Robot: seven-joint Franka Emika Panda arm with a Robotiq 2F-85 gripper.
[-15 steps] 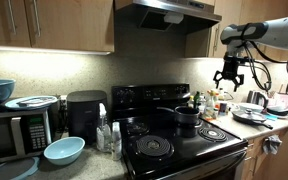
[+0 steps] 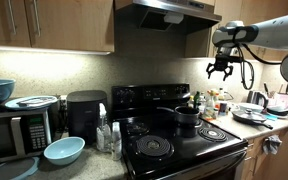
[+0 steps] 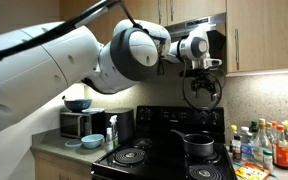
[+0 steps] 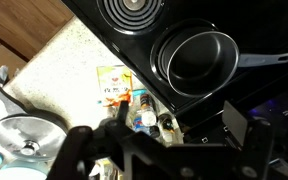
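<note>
High above the back right corner of the stove, my gripper (image 2: 219,72) points downward with its two fingers spread apart. It is open, and nothing shows between the fingers. In exterior view 2 the gripper (image 3: 205,88) hangs in front of the hood, with a cable looping around it. A dark pot (image 2: 187,116) with a long handle sits on a back burner of the black stove (image 2: 174,145). From above, the pot (image 4: 196,66) looks empty, with its handle (image 4: 266,60) to the right.
Bottles and packets (image 3: 282,145) crowd the counter right of the stove. A pan with a glass lid (image 2: 249,113) lies farther right. A light-blue bowl (image 2: 64,151), spray bottles (image 2: 103,130) and a microwave (image 2: 16,135) stand at the left. The hood (image 2: 164,18) hangs overhead.
My gripper has moved left and slightly up in exterior view 1, toward the stove side. The pot, pan and bottles have not moved.
</note>
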